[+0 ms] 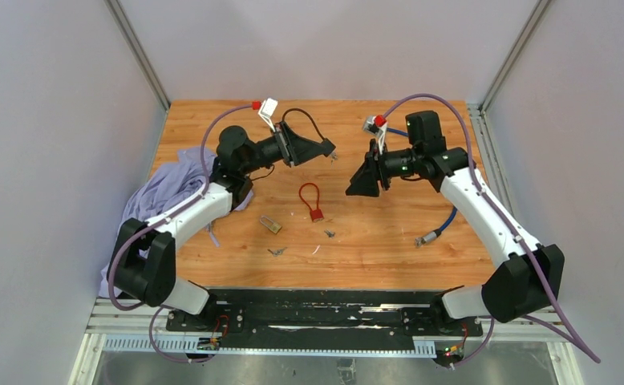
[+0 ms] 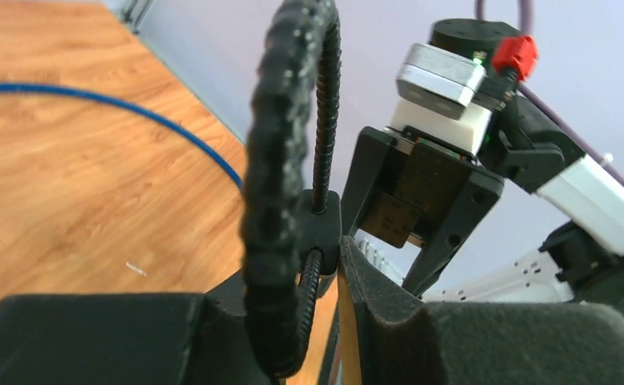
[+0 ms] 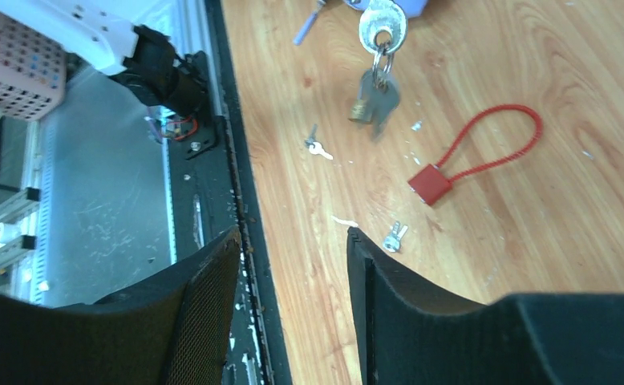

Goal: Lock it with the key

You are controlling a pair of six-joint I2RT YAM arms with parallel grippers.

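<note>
My left gripper (image 1: 317, 147) is raised at the top middle, shut on a black cable lock (image 2: 318, 233) with a long loop; keys (image 1: 333, 156) show at its end. My right gripper (image 1: 361, 183) is open and empty, lower and to the right. In the right wrist view, keys on a ring (image 3: 382, 30) hang above the table. On the wood lie a brass padlock (image 1: 270, 224), a red cable lock (image 1: 317, 215), small keys (image 1: 329, 233) and another key pair (image 1: 277, 252).
A lavender cloth (image 1: 164, 192) is heaped at the left. A blue cable lock (image 1: 429, 237) lies at the right under my right arm. Walls border the table; the front middle is mostly clear.
</note>
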